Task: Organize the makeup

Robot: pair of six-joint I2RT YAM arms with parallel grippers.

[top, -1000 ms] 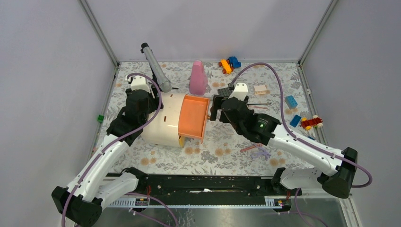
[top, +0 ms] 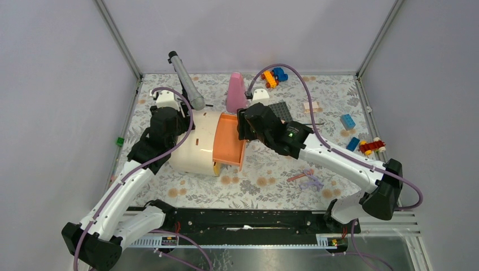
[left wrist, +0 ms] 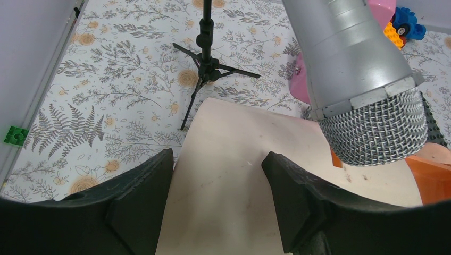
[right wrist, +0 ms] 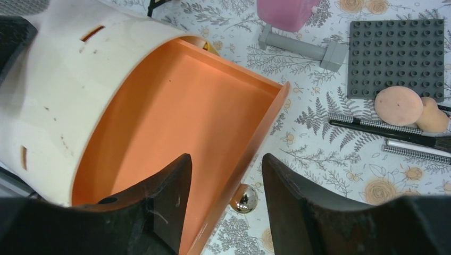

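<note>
A cream curved makeup organizer (top: 195, 149) lies at the table's left, its orange drawer (top: 227, 141) pulled out to the right. My left gripper is shut on the organizer's cream shell, its fingers on either side of it. My right gripper hangs with fingers apart over the orange drawer's outer wall. A gold round knob (right wrist: 243, 199) shows below that wall. A peach puff (right wrist: 398, 105) and several brushes (right wrist: 388, 133) lie right of the drawer.
A microphone on a stand (top: 186, 79), a pink object (top: 235, 93), a toy vehicle (top: 271, 79) and a grey brick plate (right wrist: 395, 56) stand behind. Loose bricks (top: 347, 121) lie at the right. The front-right table is fairly clear.
My right gripper has moved left, from beside the drawer to over its outer edge. The left arm has stayed in place.
</note>
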